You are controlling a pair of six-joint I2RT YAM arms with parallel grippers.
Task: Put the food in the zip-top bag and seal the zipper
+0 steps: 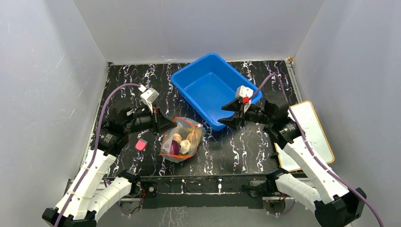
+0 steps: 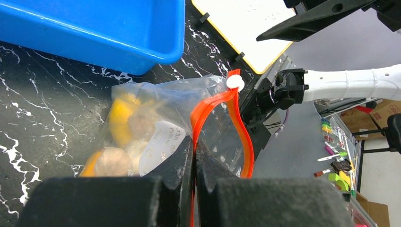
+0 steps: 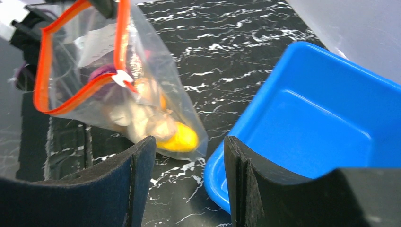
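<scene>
A clear bag (image 1: 178,158) with an orange zip rim hangs with its mouth open toward the camera in the top view. Inside sit a purple onion (image 1: 175,147), a pale bulb (image 1: 185,146) and yellow food (image 3: 183,138). My left gripper is shut on the bag's orange rim, which runs down between its fingers. A white zip slider (image 2: 235,82) sits on the rim's right corner, apart from that grip. To the right of the bag, my right gripper (image 1: 222,115) is open and empty, its fingers (image 3: 142,177) pointing toward the bag.
The empty blue bin (image 1: 182,92) stands behind and right of the bag, close to it. A small pink block (image 1: 141,145) lies left of the bag. At the right is a whiteboard (image 1: 307,135). The table's front right is clear.
</scene>
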